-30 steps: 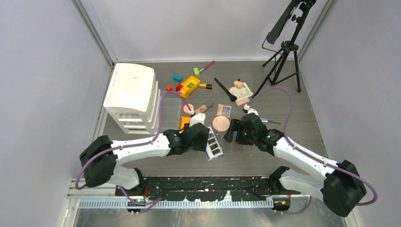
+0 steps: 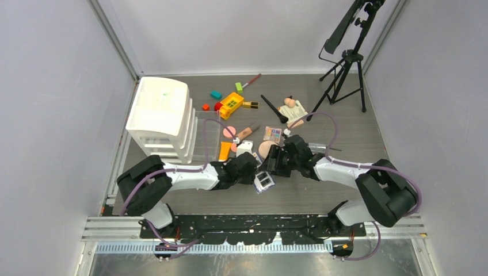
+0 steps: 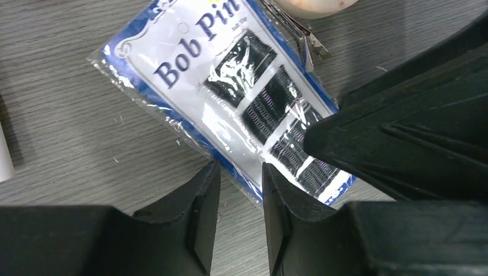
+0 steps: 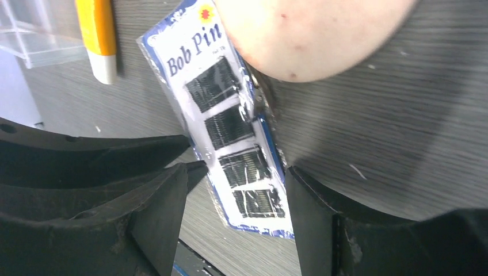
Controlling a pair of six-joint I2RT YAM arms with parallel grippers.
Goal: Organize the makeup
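Note:
A flat "Bob Pin" packet (image 2: 264,181) lies on the table between my two arms, its blue-edged card and dark pin blocks clear in both wrist views. My left gripper is part open at the packet's lower left edge (image 3: 190,129). From the other side, my right gripper stands part open over the packet (image 4: 227,129), its fingers on either side of the card's lower half. Whether either touches it I cannot tell. A round beige compact (image 4: 313,34) lies against the packet's upper right edge.
The white drawer unit (image 2: 158,112) stands at left with a clear drawer (image 2: 212,138) pulled out. An orange tube (image 2: 225,151), palette (image 2: 272,134), brush (image 2: 274,108) and toy blocks lie farther back. The two grippers nearly meet, leaving little room between them.
Both arms have come inward and lower toward the packet, the right one leftward and the left one rightward. The packet has shifted slightly, and the arms now cover more of it.

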